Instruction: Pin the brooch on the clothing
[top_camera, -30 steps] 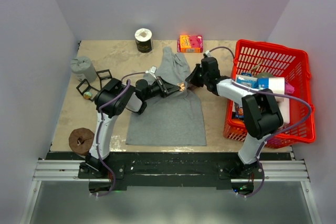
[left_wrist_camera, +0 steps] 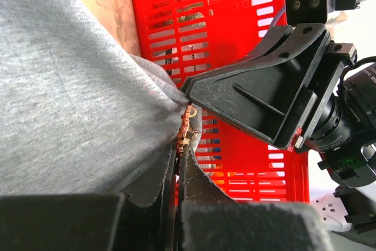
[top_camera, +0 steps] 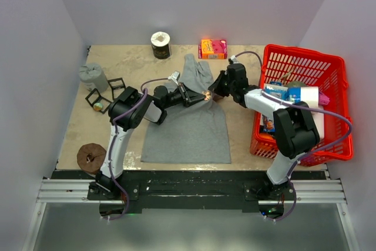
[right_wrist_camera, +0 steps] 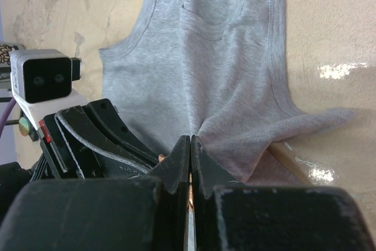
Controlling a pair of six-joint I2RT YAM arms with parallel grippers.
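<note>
A grey garment (top_camera: 187, 139) lies spread on the table, with part of it lifted toward the right gripper. The small gold brooch (top_camera: 207, 95) is held by my left gripper (top_camera: 200, 96), which is shut on it. In the left wrist view the brooch (left_wrist_camera: 185, 130) sticks out beyond the fingertips, close against the raised cloth (left_wrist_camera: 106, 98); whether its pin goes through the fabric cannot be seen. My right gripper is shut on a pinched fold just above the brooch. From the right wrist, only gold bits show behind the dark fingers (right_wrist_camera: 202, 168).
A red basket (top_camera: 335, 110) full of goods stands on the right, near the right arm. Along the back are a dark can (top_camera: 160, 45) and a pink-orange box (top_camera: 212, 49). A grey roll (top_camera: 93, 77), dark frames (top_camera: 97, 101) and a brown disc (top_camera: 91, 157) occupy the left.
My left gripper has shifted slightly to the right with the brooch, bringing it nearer the right gripper and the held fold. The right arm has risen slightly and shifted a little toward the front.
</note>
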